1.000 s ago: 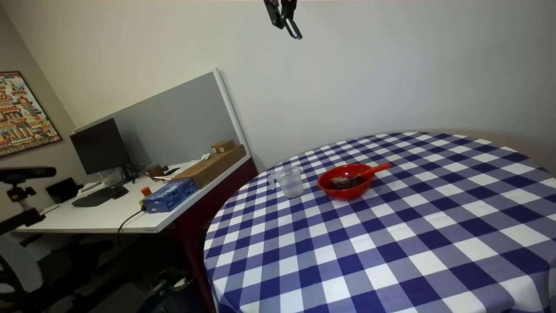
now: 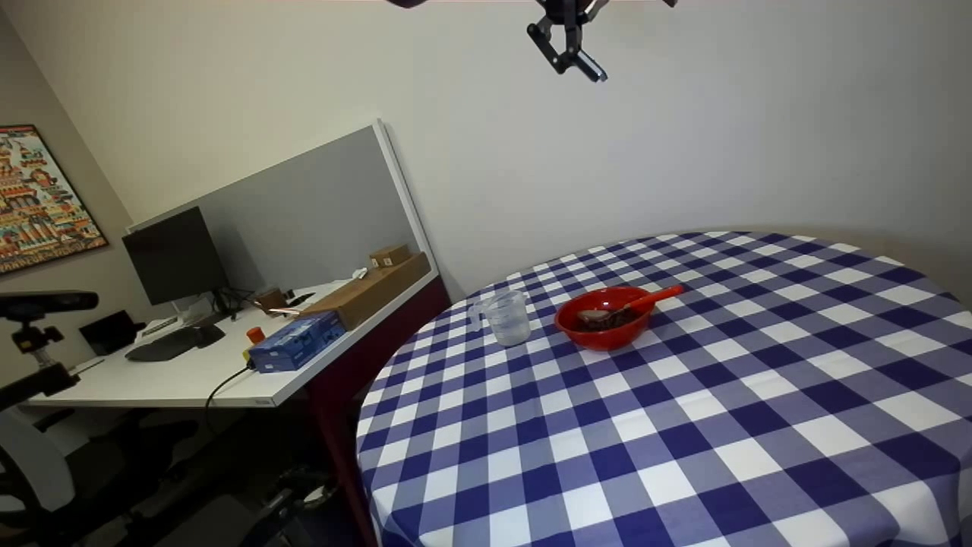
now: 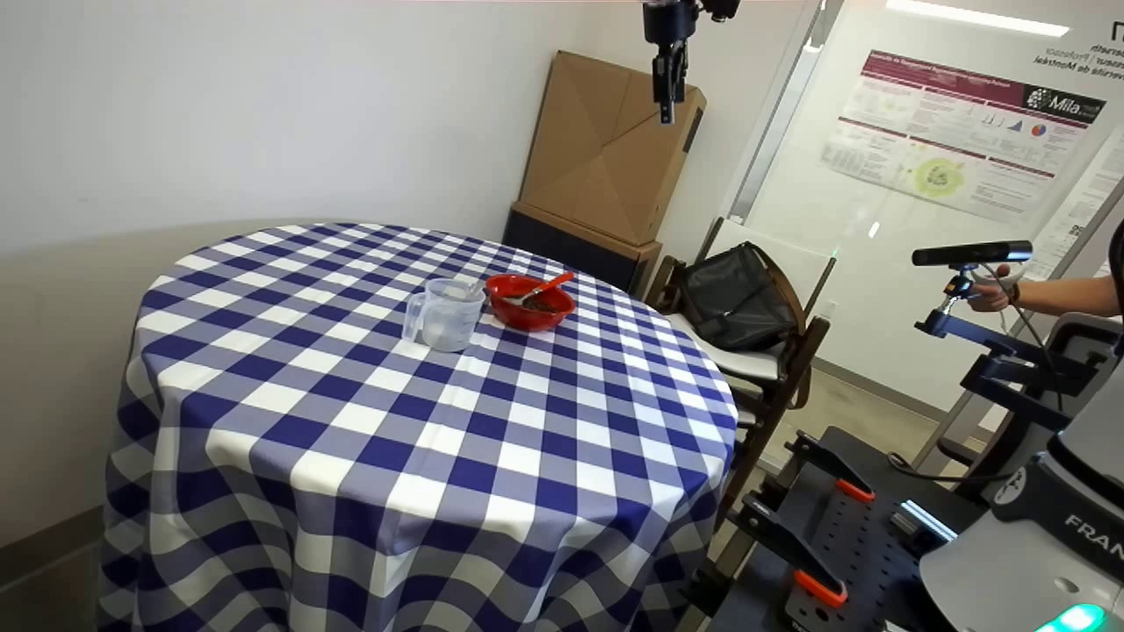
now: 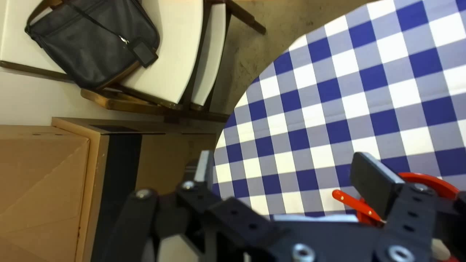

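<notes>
High above the table my gripper [image 2: 588,65] hangs free, well clear of everything. The wrist view shows its two fingers wide apart, tablecloth and the utensil's red handle visible between them, so the gripper is open. A red bowl [image 2: 599,341] holds something dark and a utensil whose red handle [image 2: 663,296] leans over the rim. From the wrist, the handle [image 4: 354,203] and part of the bowl's rim [image 4: 432,181] peek out around the right finger; the rest is hidden. Beside the bowl stands a clear measuring cup [image 3: 450,321], upright, with what looks like a utensil tip behind it.
A blue-and-white checked cloth covers the round table [image 3: 348,421], mostly bare. Beyond its edge are cardboard boxes [image 3: 606,147] and a chair bearing a black bag [image 3: 740,298]. A white desk [image 2: 209,374] stands apart on the other side.
In exterior view 1 my gripper has shifted right and slightly lower, and more of it shows. The bowl, utensil and measuring cup have stayed in place.
</notes>
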